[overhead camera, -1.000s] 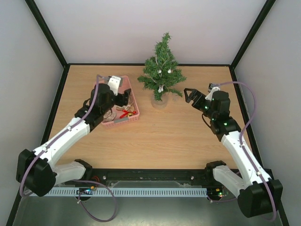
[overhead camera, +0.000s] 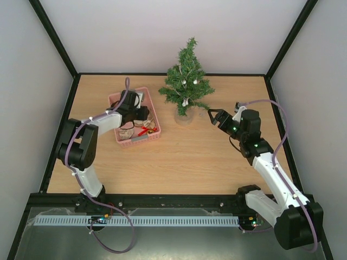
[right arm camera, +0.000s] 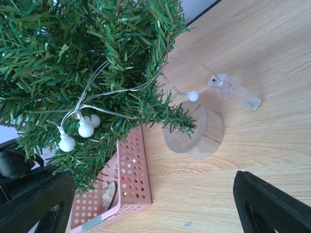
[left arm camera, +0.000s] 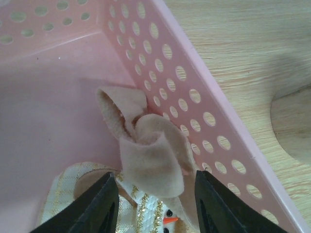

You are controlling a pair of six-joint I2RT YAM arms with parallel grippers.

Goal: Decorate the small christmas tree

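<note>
The small green tree [overhead camera: 188, 81] stands upright in a clear round base [right arm camera: 195, 130] at the back of the table, with a light string and white bulbs [right arm camera: 86, 127] on its branches. Left of it is a pink basket [overhead camera: 156, 119] of ornaments. My left gripper reaches down into that basket, its fingers apart on either side of a beige cloth piece [left arm camera: 150, 160] and a snowman ornament [left arm camera: 90, 184]; neither looks gripped. My right gripper [overhead camera: 215, 116] hovers right of the tree, open and empty.
A red ribbon [overhead camera: 145, 131] shows in the basket's front part. The perforated basket wall [left arm camera: 194, 97] runs close beside the left fingers. A small clear block [right arm camera: 235, 91] lies beside the tree base. The table's front half [overhead camera: 179, 168] is clear.
My left arm has folded, its gripper dropping from above the basket down into it. The right arm has shifted slightly left and lower toward the tree. Tree and basket stay put.
</note>
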